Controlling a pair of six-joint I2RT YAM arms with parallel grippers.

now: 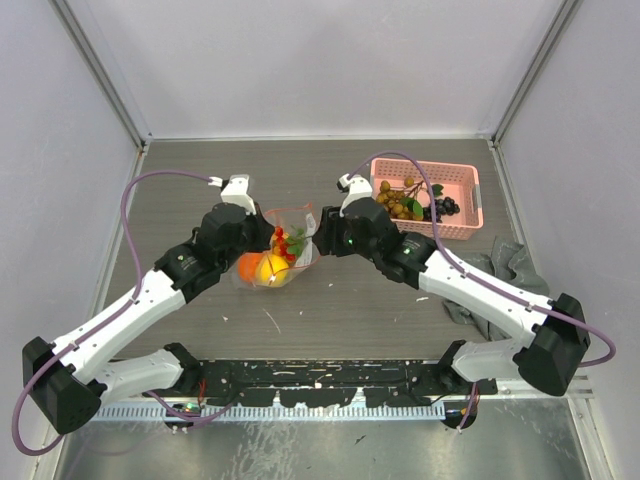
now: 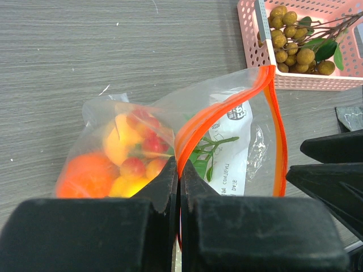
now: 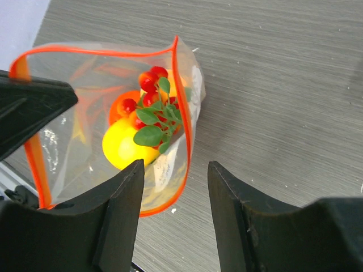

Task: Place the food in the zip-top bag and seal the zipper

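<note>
A clear zip top bag (image 2: 142, 113) with an orange zipper edge (image 2: 193, 133) lies on the table, its mouth gaping. Inside are an orange fruit (image 2: 88, 175), a yellow fruit (image 3: 126, 144) and red cherry-like fruits on a leafy green sprig (image 3: 153, 130). My left gripper is shut on the orange rim at one side of the mouth. At the bag's other side my right gripper stands open; in the right wrist view the orange rim runs between its fingertips.
A pink basket (image 1: 470, 200) at the back right holds brown longans (image 1: 395, 200) and dark grapes (image 1: 446, 207). Grey cloth (image 1: 510, 265) lies at the right. Bare table stretches in front of the bag.
</note>
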